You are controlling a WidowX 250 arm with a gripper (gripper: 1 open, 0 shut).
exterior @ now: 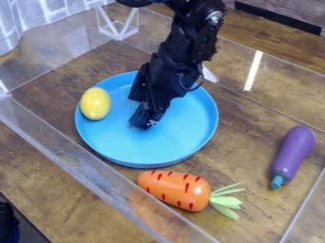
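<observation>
My black gripper (pixel 155 93) hangs low over a round blue plate (pixel 159 142), reaching in from the top. Its dark fingers are hard to separate, and whatever is between or under them is hidden. A yellow oval object (pixel 95 102), perhaps a toy lemon or potato, lies on the plate's left side, apart from the gripper.
An orange toy carrot (pixel 178 189) with green leaves lies below the plate. A purple toy eggplant (pixel 294 152) lies at the right. Clear walls border the wooden floor (pixel 254 114) at left, and bare floor lies right of the plate.
</observation>
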